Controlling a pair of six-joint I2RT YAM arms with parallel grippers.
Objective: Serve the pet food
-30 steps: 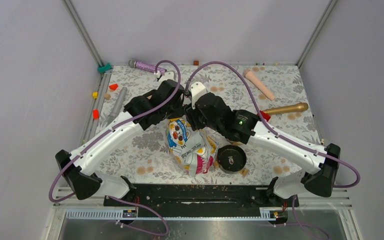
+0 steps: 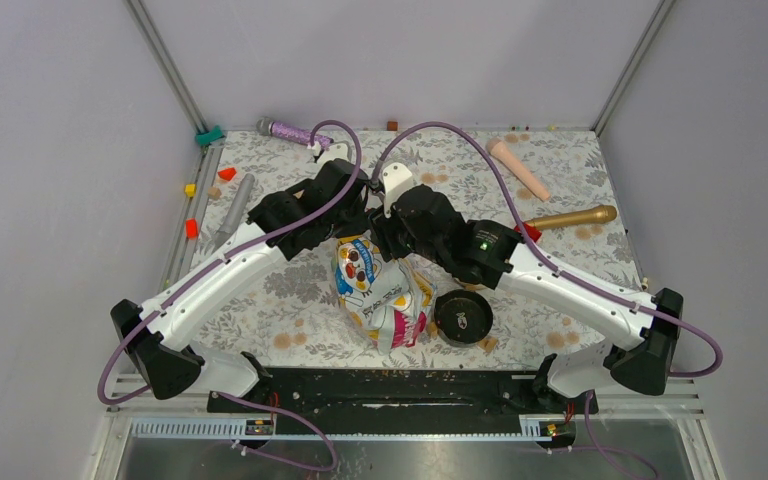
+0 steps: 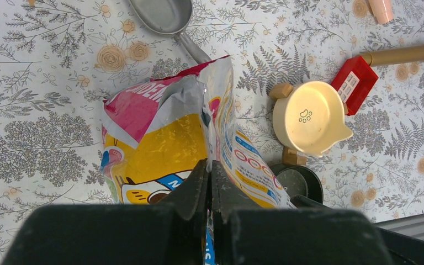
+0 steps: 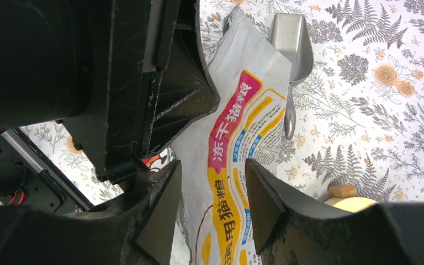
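Observation:
The pet food bag [image 2: 385, 300], yellow, white and pink, stands in the middle front below both arms. In the left wrist view my left gripper is shut on a thin fold of the bag [image 3: 168, 135]. My right gripper is open in the right wrist view, its two fingers [image 4: 265, 190] spread over the bag's printed side [image 4: 229, 127]. Whether those fingers touch the bag cannot be told. A metal scoop [image 3: 163, 14] lies on the table beyond the bag. The cream bowl [image 3: 307, 118] sits beside it on wooden feet.
A dark round bowl [image 2: 463, 317] stands close to the bag's right. Farther right lie a red block [image 3: 355, 84] with a gold handle [image 3: 403, 54] and a pinkish stick [image 2: 520, 170]. A purple microphone [image 2: 295, 133] lies at the back. Both grippers are crowded together.

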